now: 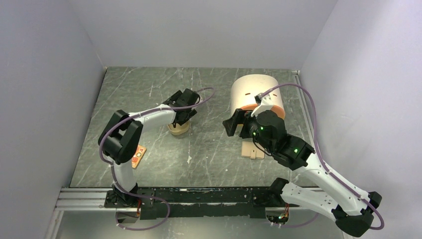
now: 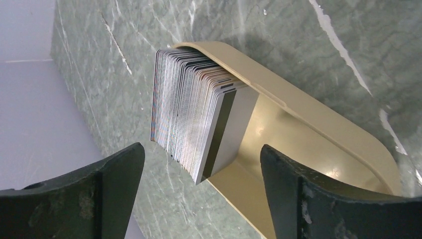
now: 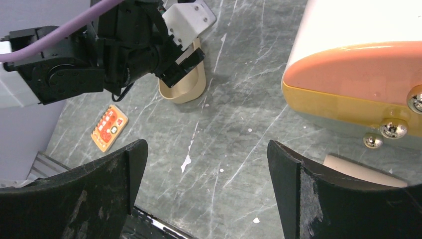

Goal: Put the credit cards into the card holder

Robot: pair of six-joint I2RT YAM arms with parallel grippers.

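Note:
A stack of credit cards [image 2: 191, 107], edges up, leans at one end of a beige tray [image 2: 318, 132]. Its front card [image 2: 219, 132] is white with a black stripe. Over the tray hangs my left gripper, open, one finger on either side of the stack's near part in the left wrist view; whether either touches the cards is unclear. At the right of the table lies a beige snap-closed wallet, apparently the card holder [image 1: 253, 151], partly covered by my right arm. My right gripper hovers left of it, open and empty.
Behind the right gripper stands a large white and orange rounded box [image 1: 255, 92] with metal balls at its front. An orange patterned block [image 3: 109, 128] lies at the front left, near the left arm. The table's middle [image 1: 214, 149] is clear.

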